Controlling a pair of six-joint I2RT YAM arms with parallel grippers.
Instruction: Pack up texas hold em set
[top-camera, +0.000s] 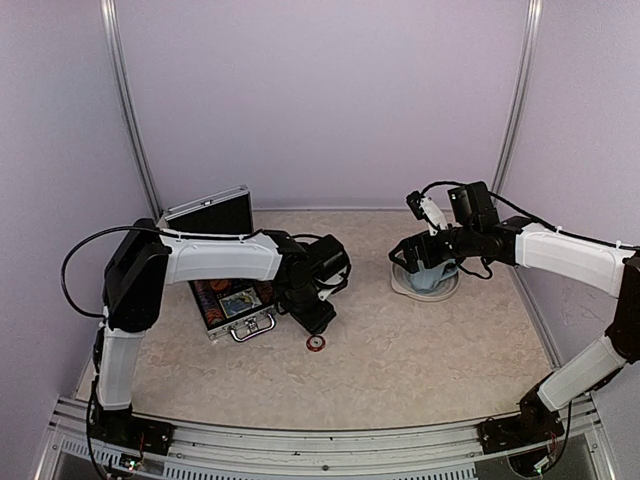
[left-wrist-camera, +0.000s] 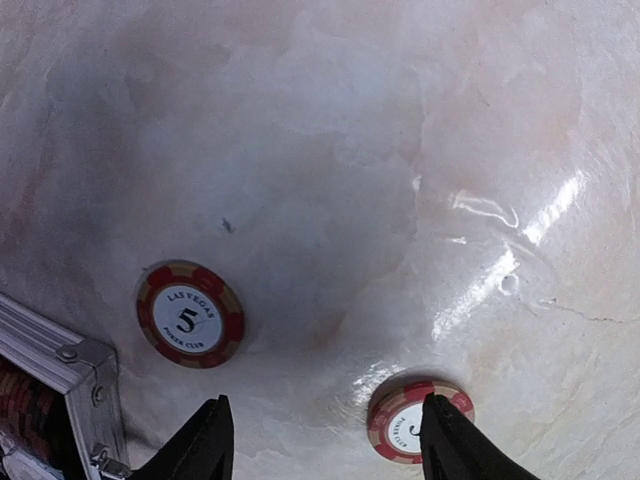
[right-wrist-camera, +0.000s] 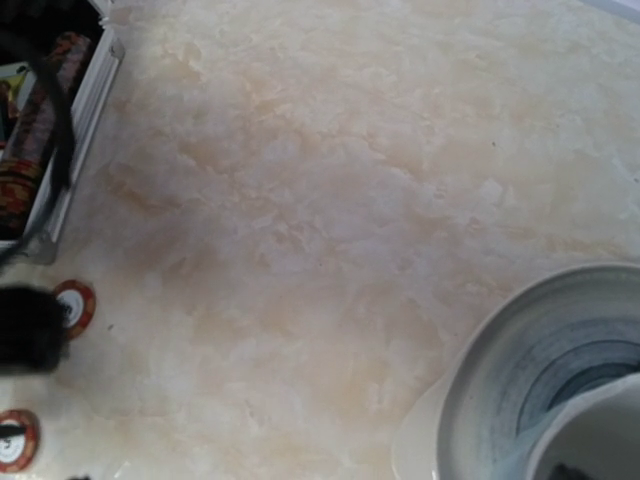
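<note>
The silver-edged poker case (top-camera: 225, 331) stands open at the left of the table, with chips and a card box inside. Two red poker chips lie on the table outside it. In the left wrist view one chip (left-wrist-camera: 190, 314) is flat near the case corner; the other chip (left-wrist-camera: 420, 421) sits lower right, by the tip of one finger, perhaps stacked. My left gripper is open over the table, bare surface between its fingers. My right gripper (top-camera: 405, 255) hangs over the bowl at the right, its fingers barely seen in its own wrist view.
A pale plate (right-wrist-camera: 452, 400) with a greyish bowl-like vessel (right-wrist-camera: 600, 440) on it stands at the right, under the right arm. Open table lies between case and plate, and along the front. The left arm crosses over the case.
</note>
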